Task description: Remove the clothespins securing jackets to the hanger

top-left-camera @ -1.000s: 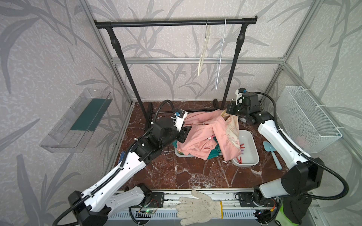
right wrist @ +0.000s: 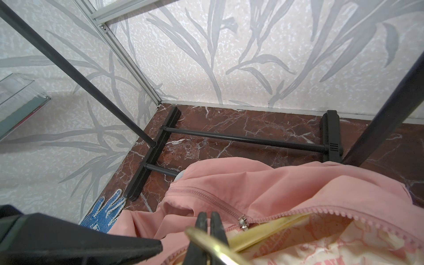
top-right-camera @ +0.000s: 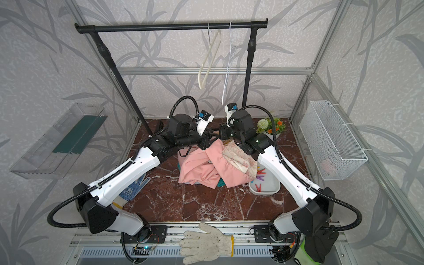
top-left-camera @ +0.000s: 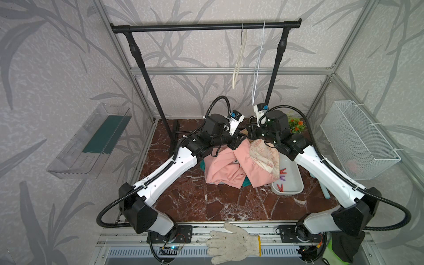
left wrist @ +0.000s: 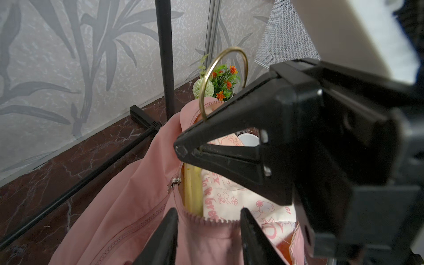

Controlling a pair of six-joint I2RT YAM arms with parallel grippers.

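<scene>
The pink jacket lies bunched on the table, its printed lining facing out at the neck. Inside the neck is a pale yellow hanger, and its brass hook rises above. My right gripper is shut at the hook, which crosses in front of its fingers; whether anything is between them is hidden. Coming from the left, my left gripper is open, with pink jacket cloth showing between and beyond its fingers. On neither side of the collar can I make out a clothespin.
Loose red clothespins and a purple clothespin lie in the white tray at the right. Plants stand behind it. Two bare hangers, one cream and one white, hang on the rail. A blue glove lies on the front left of the table, and a white glove lies at the front edge.
Both arms have closed in on the jacket's neck: the left one moved right and up, the right one moved left. The jacket's upper part shifted left alongside the right gripper.
</scene>
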